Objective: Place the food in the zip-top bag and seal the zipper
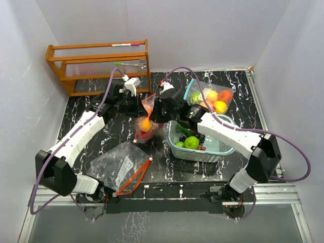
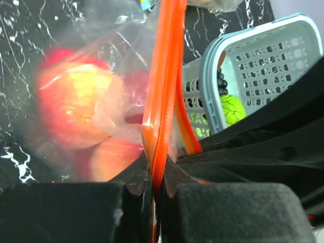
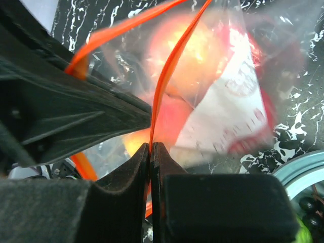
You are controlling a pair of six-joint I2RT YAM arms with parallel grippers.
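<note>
A clear zip bag [image 1: 144, 129] with orange zipper hangs between both grippers over the table, holding orange and red round fruit, also seen through the plastic in the right wrist view [image 3: 182, 55]. My left gripper [image 1: 139, 111] is shut on the orange zipper strip [image 2: 164, 76], which runs between its fingertips. My right gripper [image 1: 154, 114] is shut on the orange zipper strip [image 3: 172, 66] as well, close beside the left one. The black body of the other gripper fills part of each wrist view.
A basket [image 1: 207, 157] of produce sits right of centre, with a filled bag [image 1: 225, 95] behind it. An empty bag [image 1: 109, 167] lies at the front left. A wooden rack [image 1: 96, 58] stands at the back left.
</note>
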